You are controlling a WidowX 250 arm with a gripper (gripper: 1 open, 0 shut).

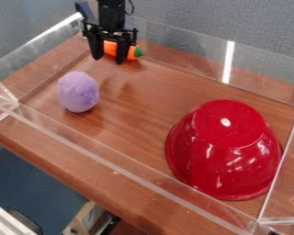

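Note:
My black gripper is at the back left of the wooden tray, over an orange carrot with a green top, which it partly hides. I cannot tell whether the fingers hold it. A purple egg-shaped object lies at the front left. A large upturned red bowl sits on the right.
Clear low walls surround the wooden surface. The middle of that surface is clear.

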